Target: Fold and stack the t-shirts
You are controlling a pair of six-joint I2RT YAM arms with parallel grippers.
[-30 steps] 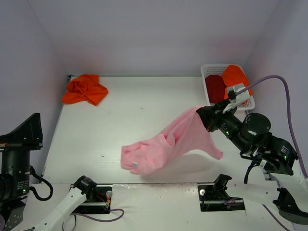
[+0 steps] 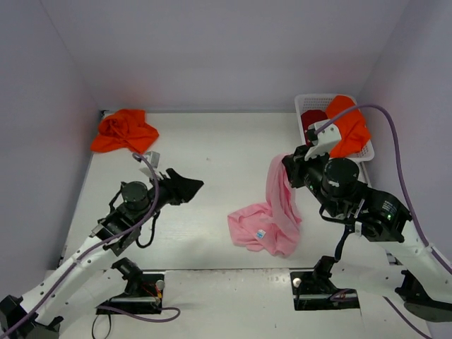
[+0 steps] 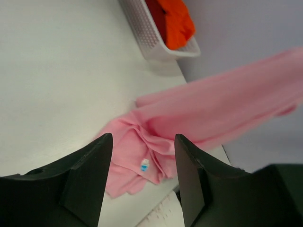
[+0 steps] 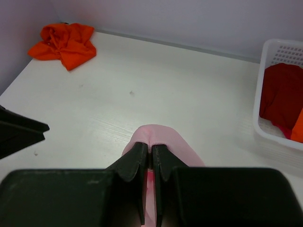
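A pink t-shirt (image 2: 265, 222) hangs from my right gripper (image 2: 288, 164), its lower part lying crumpled on the table with a small pale label showing. In the right wrist view the gripper is shut, with pink cloth (image 4: 158, 135) pinched at its fingertips. My left gripper (image 2: 200, 183) is over the middle-left of the table, apart from the shirt. The left wrist view shows its fingers (image 3: 97, 161) spread with nothing held, the pink cloth (image 3: 227, 101) stretching beyond them. An orange-red cloth (image 2: 124, 131) lies bunched at the far left corner.
A white basket (image 2: 305, 104) at the far right holds a dark red cloth (image 2: 313, 119) and an orange cloth (image 2: 347, 127). Walls enclose the back and sides. The table's back middle (image 2: 219, 141) is bare.
My left arm has swung in from the left edge toward the middle. My right gripper has shifted slightly left, and the shirt, earlier spread leftward, now hangs steeper with its lower part bunched farther right.
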